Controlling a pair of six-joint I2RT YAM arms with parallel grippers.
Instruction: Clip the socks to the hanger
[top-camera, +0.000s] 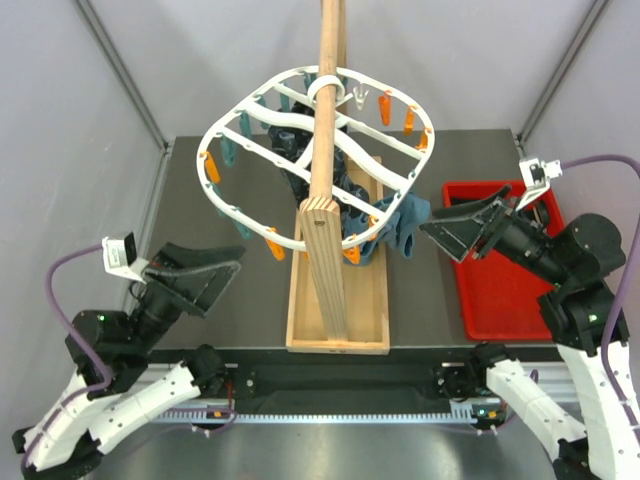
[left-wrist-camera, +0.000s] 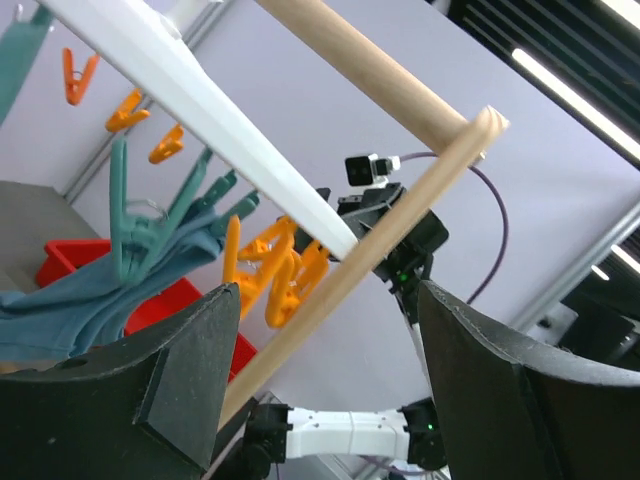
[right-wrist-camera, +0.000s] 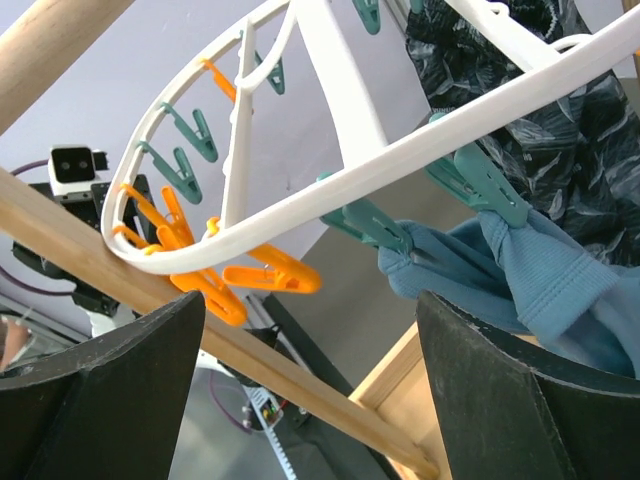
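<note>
The white oval hanger (top-camera: 210, 135) hangs from a wooden stand, with green and orange clips round its rim. A blue sock (top-camera: 408, 218) hangs at its right front side. In the right wrist view, green clips (right-wrist-camera: 485, 185) on the rim pinch the top of the blue cloth (right-wrist-camera: 560, 285). Dark, shiny patterned cloth (right-wrist-camera: 520, 130) hangs behind it. My left gripper (top-camera: 222, 282) is open, left of the stand and apart from the hanger. My right gripper (top-camera: 442, 240) stands open just right of the blue sock, nothing between its fingers.
A red tray (top-camera: 500, 300) with something dark in it lies at the right, partly behind my right arm. The stand's wooden post (top-camera: 325, 270) rises from a shallow wooden base (top-camera: 370, 330) between the arms. Left of the base, the grey table (top-camera: 190, 220) is clear.
</note>
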